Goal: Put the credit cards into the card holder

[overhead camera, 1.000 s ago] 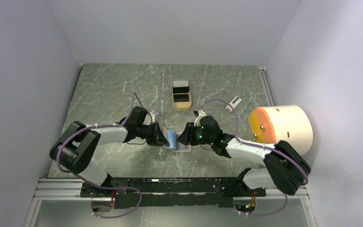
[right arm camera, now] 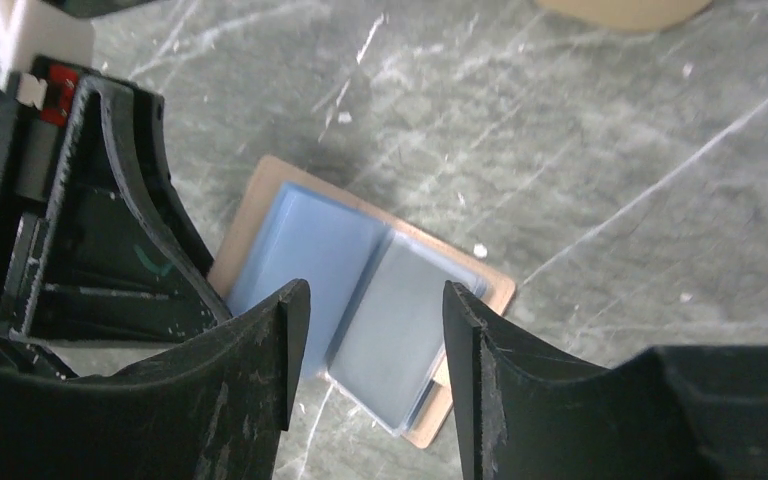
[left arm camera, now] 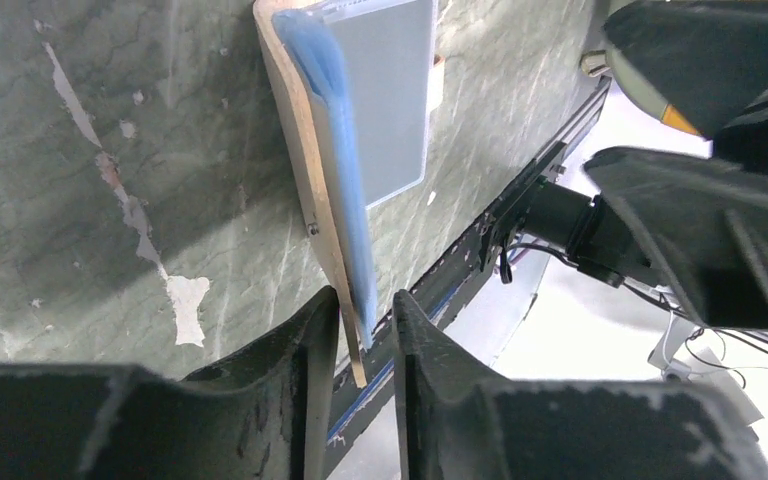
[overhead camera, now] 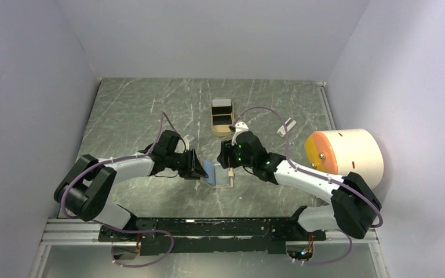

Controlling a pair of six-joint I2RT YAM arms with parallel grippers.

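An open card holder with a tan backing (left arm camera: 308, 170) and a blue panel (right arm camera: 307, 265) lies at the table's front middle, a pale grey panel (right arm camera: 397, 330) beside the blue. My left gripper is at its left end, the tan edge and blue sheet between or just behind its fingertips; whether they are gripped I cannot tell. My right gripper is open above the holder, nothing seen between its fingers. In the top view a tray (overhead camera: 222, 130) with dark and light card-like contents stands behind it.
An orange-and-cream cylinder (overhead camera: 347, 155) stands at the right. A small white object (overhead camera: 286, 127) lies at the back right. The back left of the table is clear. The two grippers are close together over the holder.
My right gripper has moved back, toward the tray, uncovering more of the holder. My left gripper has stayed almost in place.
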